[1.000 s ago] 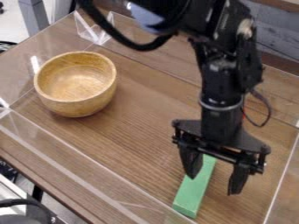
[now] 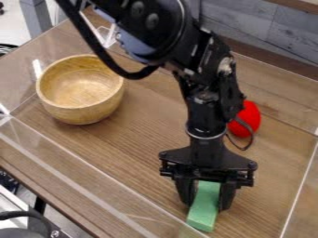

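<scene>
The black robot arm reaches down from the top left to the lower middle of the table. Its gripper (image 2: 207, 186) is low over a green oblong block (image 2: 203, 214) at the front, its fingers around the block's upper end, closer together than before. Whether they press on it cannot be told.
A wooden bowl (image 2: 80, 89) stands at the upper left. A red object (image 2: 246, 115) lies behind the arm at the right, partly hidden. The wooden table (image 2: 112, 158) is clear left of the gripper.
The gripper has moved down and toward the front onto the green block, and its fingers have drawn closer together. More of the red object now shows.
</scene>
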